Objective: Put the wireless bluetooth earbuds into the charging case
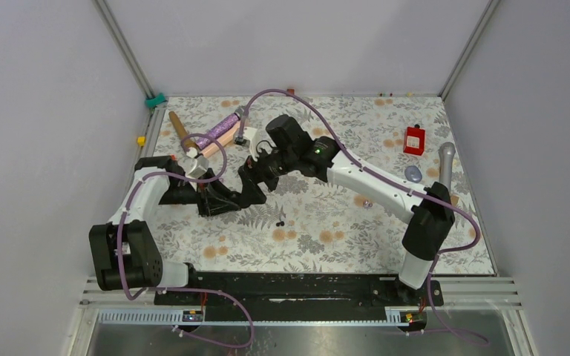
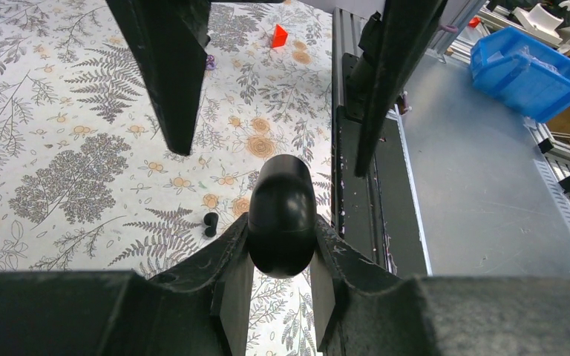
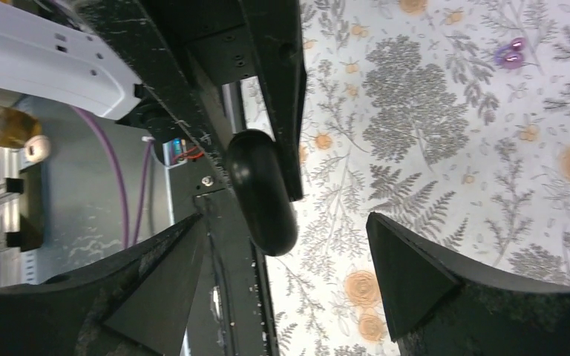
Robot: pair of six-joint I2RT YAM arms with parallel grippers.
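A glossy black rounded charging case (image 2: 282,215) is pinched in my left gripper, held above the table; its lid looks closed. My right gripper is open, its fingers (image 3: 408,263) standing on either side of the case (image 3: 261,193) without visible contact. In the left wrist view the right fingers (image 2: 171,81) appear just beyond the case. Two small black earbuds (image 1: 280,223) lie close together on the patterned table, below and to the right of the grippers in the top view. From the left wrist, these earbuds (image 2: 210,224) show left of the case.
A purple shiny pair (image 1: 367,204) of earbuds lies right of centre. A red box (image 1: 414,139) and a grey-handled item (image 1: 446,163) stand at the right. A purple microphone (image 1: 217,131) and wooden roller (image 1: 181,130) lie at the back left. The front middle is free.
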